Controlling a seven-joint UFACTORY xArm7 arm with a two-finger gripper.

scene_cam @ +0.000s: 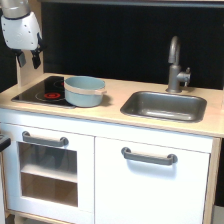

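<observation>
A grey-blue pot (87,100) with a pale tan band or handle at its side stands upright at the right part of the black stovetop (34,94), partly over the counter. At the upper left, above the stove's back left corner, is my gripper (30,55), a light grey body with dark ends. It is well apart from the pot, and nothing shows in it. Its fingers stand open, pointing down.
A metal sink (165,105) with a dark tall faucet (175,68) fills the counter's right side. The wooden counter (118,95) is clear between pot and sink. Below are two white doors with grey handles (149,156). A dark object (4,143) pokes in at the left edge.
</observation>
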